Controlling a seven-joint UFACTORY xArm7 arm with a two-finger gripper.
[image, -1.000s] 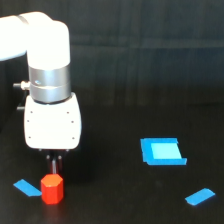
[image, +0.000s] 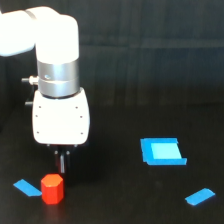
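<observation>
A red block (image: 52, 190) with a hexagonal face stands on the dark table at the lower left. My gripper (image: 61, 163) hangs from the white arm, slightly above and to the right of the block in the picture. Its thin dark fingers point down. Whether they touch the block, or how far apart they stand, is too small and dark to make out.
On the right lies a pale square (image: 165, 151) bordered with blue tape. One blue strip (image: 27, 188) is left of the block, another blue strip (image: 200, 197) at the lower right. The table between block and square is clear.
The arm and gripper have shifted a little to the right and slightly up in the picture. The red block stays in the same place.
</observation>
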